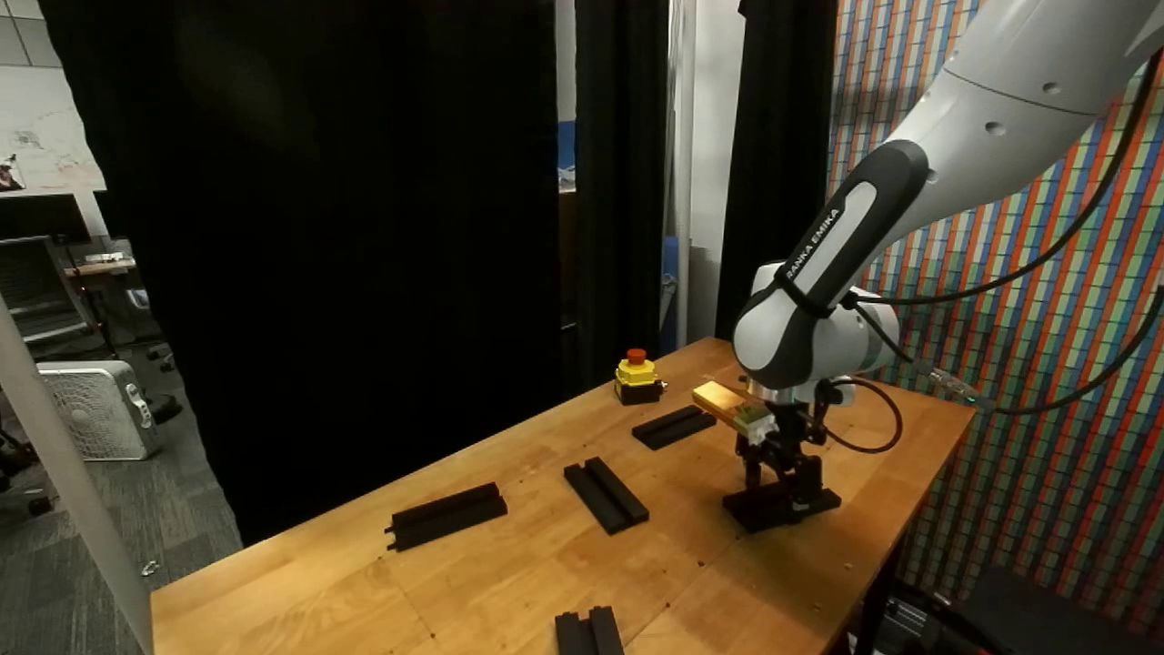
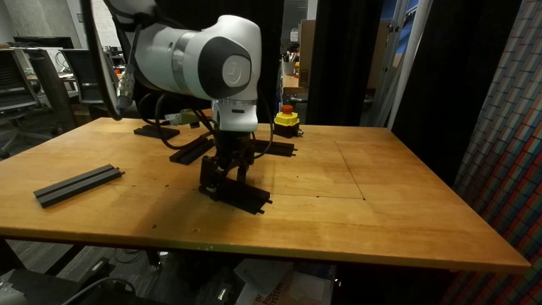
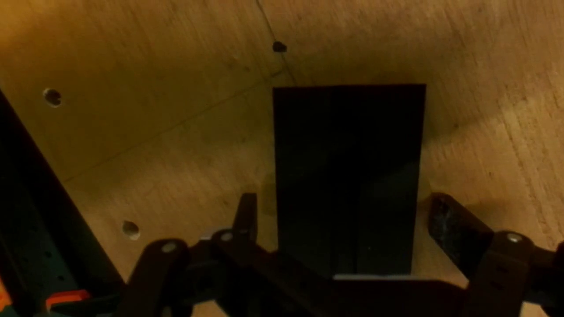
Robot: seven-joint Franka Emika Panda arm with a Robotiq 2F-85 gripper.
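A black grooved track piece (image 3: 349,169) lies flat on the wooden table. My gripper is down around it and open, with one finger (image 3: 246,216) on the left of the piece and the other finger (image 3: 454,232) on its right. In the wrist view, bare wood shows between the left finger and the piece; the right finger stands closer to its edge. The piece's near part is hidden under the gripper body. In exterior view 2 its end with two small pegs (image 2: 259,203) sticks out in front of the gripper (image 2: 226,180).
Other black track pieces lie apart on the table: one at left (image 1: 447,517), one in the middle (image 1: 607,495), one farther back (image 1: 674,427) and one at the front (image 1: 589,633). A yellow-and-red stop button (image 1: 637,377) stands at the far edge. The table's right side is clear in exterior view 2.
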